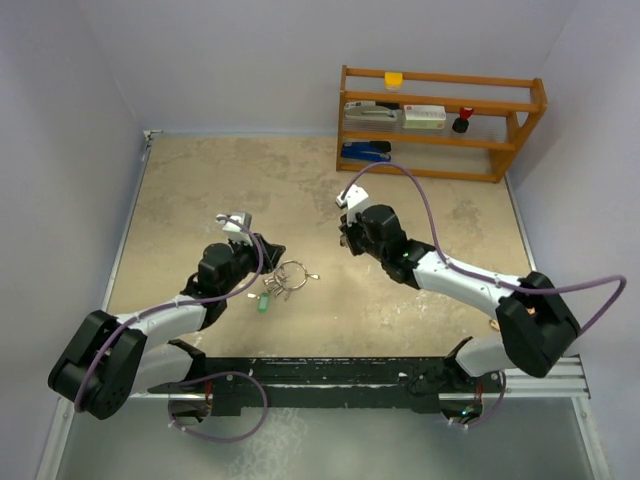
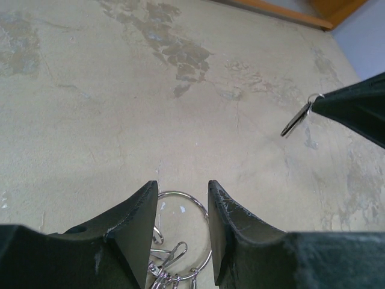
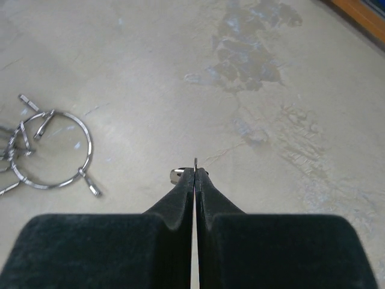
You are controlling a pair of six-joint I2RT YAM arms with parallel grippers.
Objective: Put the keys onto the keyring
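Observation:
A large metal keyring (image 1: pixel 296 264) carrying several keys lies on the table, with a green tag (image 1: pixel 263 302) beside it. My right gripper is shut on a small key's ring and lifted, right of the keyring. Below its tips the silver key (image 2: pixel 295 119) dangles in the left wrist view; only its bow end shows in the right wrist view. No black tag can be seen with this key. My left gripper is open, with the keyring (image 2: pixel 201 208) visible beyond its parted fingers; nothing is clamped there.
A wooden shelf (image 1: pixel 440 142) with a stapler (image 1: pixel 367 151), a box (image 1: pixel 423 117) and small items stands at the back right. Something orange is mostly hidden behind my right arm. Bare table lies between the grippers and toward the back.

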